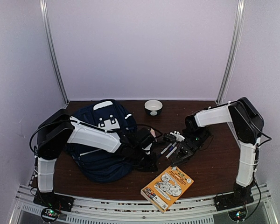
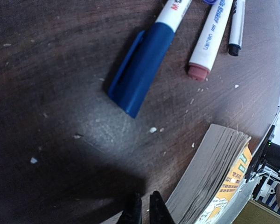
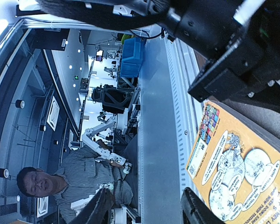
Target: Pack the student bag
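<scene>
The orange book (image 1: 167,189) (image 3: 233,172) lies angled at the table's front middle. My left gripper (image 1: 149,165) is low beside it; its narrow finger is near the page edges, and what it holds is unclear. My right gripper (image 1: 177,158) is over the book's far end, its fingers apart. Markers lie beyond the book: blue-capped (image 2: 140,70), red-capped (image 2: 210,37) and black-capped (image 2: 236,28). The navy backpack (image 1: 93,165) fills the table's left, partly behind my left arm.
A white-and-black bowl (image 1: 153,107) stands at the back middle. Bare table (image 1: 214,168) shows right of the book. The metal rail (image 1: 112,205) runs along the front edge.
</scene>
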